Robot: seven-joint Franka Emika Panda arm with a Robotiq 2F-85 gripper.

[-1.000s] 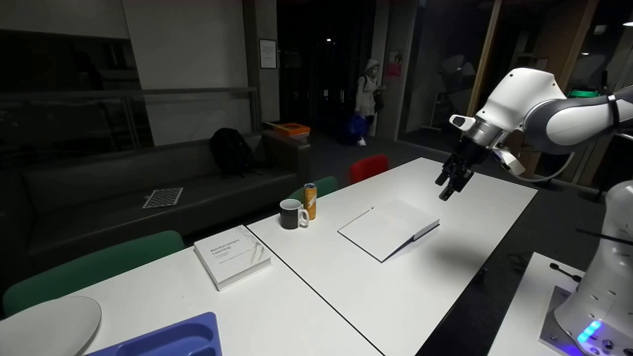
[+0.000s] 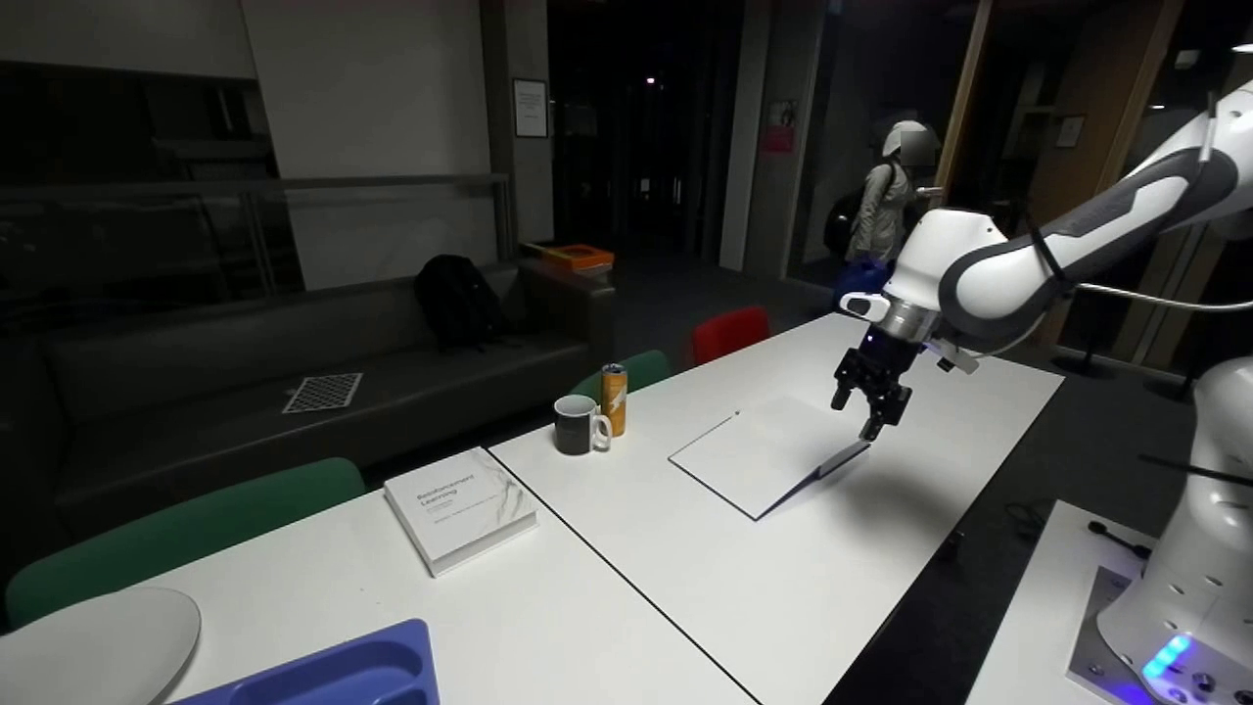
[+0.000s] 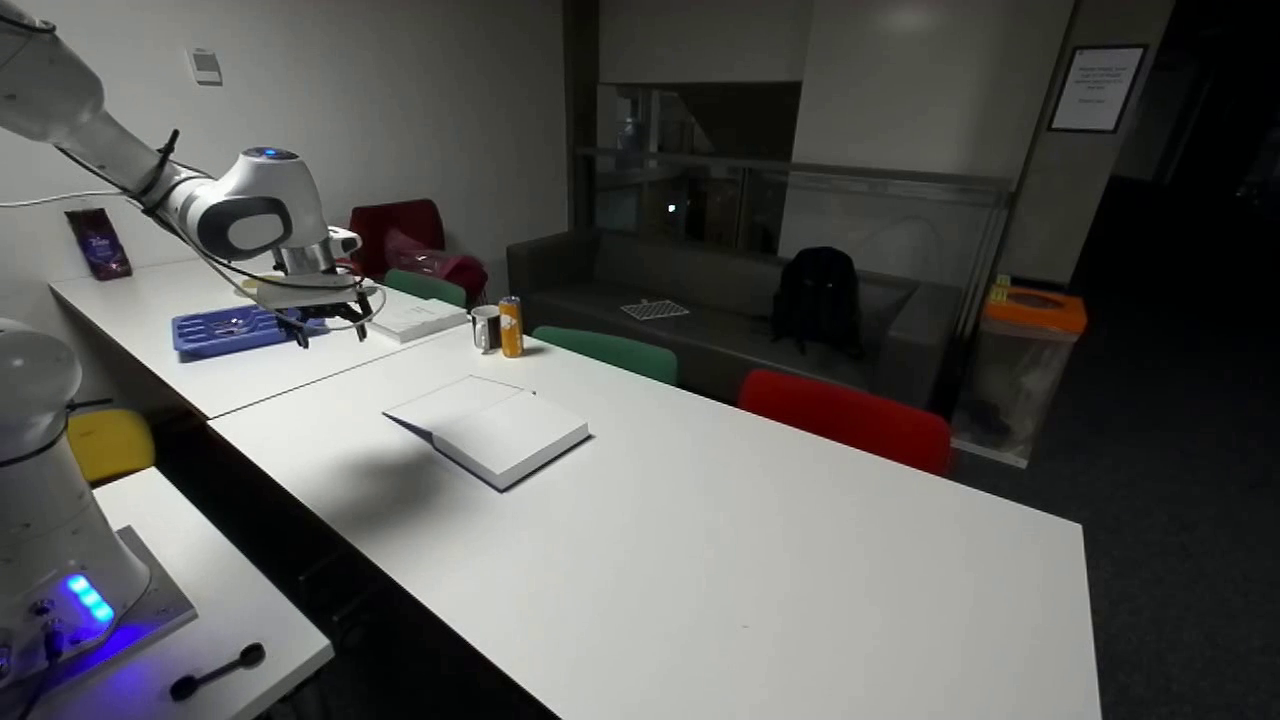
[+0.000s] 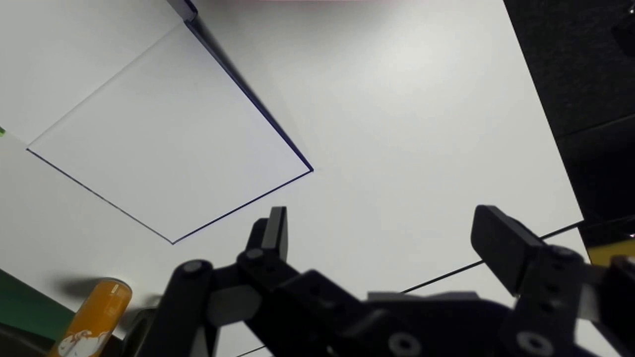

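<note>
An open book (image 2: 769, 452) with blank white pages and a dark cover edge lies on the white table, its thick page block to one side and a single cover spread out to the other. In the wrist view the flat cover side of the book (image 4: 172, 143) fills the upper left. My gripper is above the table with its fingers wide apart and only bare tabletop between them. From the second exterior view, the gripper (image 3: 330, 336) hangs in the air, clear of the book (image 3: 486, 426).
A dark mug (image 2: 576, 425) and an orange can (image 2: 614, 399) stand together near the far table edge. A closed white book (image 2: 458, 505), a blue tray (image 2: 341, 676) and a plate (image 2: 100, 646) occupy the adjoining table. Much tabletop beyond the open book is clear (image 3: 780, 576).
My arm has swung left and lower in the first exterior view, and the gripper now appears close to the book's edge there. The book has not moved. A person behind has walked rightward.
</note>
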